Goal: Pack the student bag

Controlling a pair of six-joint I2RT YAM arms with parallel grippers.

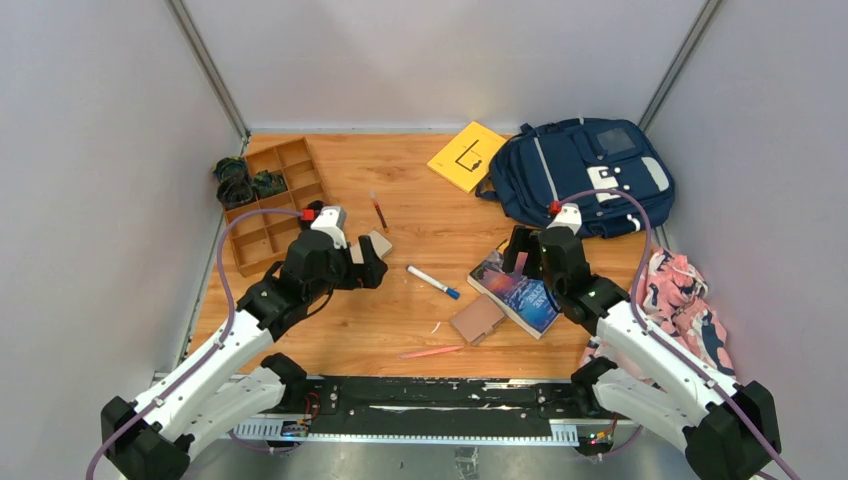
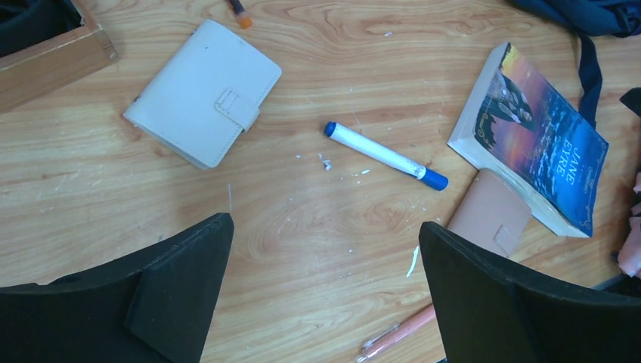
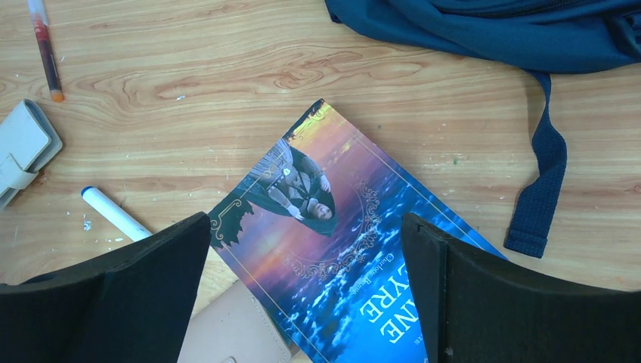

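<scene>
The navy backpack [image 1: 575, 165] lies at the back right of the table, a strap [image 3: 546, 181] trailing from it in the right wrist view. Above the Jane Eyre book [image 3: 325, 227] hangs my right gripper, open and empty. My left gripper is open too, over bare wood near a pale snap wallet [image 2: 208, 91]. Between the arms rests a white marker with blue cap [image 1: 433, 282]. A brownish-pink wallet [image 1: 478, 319] touches the book's edge. Close to the front lies a pink pen [image 1: 432, 352]; a dark red pen [image 1: 378, 211] lies farther back.
Beside the bag is a yellow notebook [image 1: 468, 156]. A wooden compartment box [image 1: 262, 238] with dark items stands at the left. Patterned pink cloth [image 1: 680, 305] is heaped at the right edge. The back middle of the table has the yellow notebook on it.
</scene>
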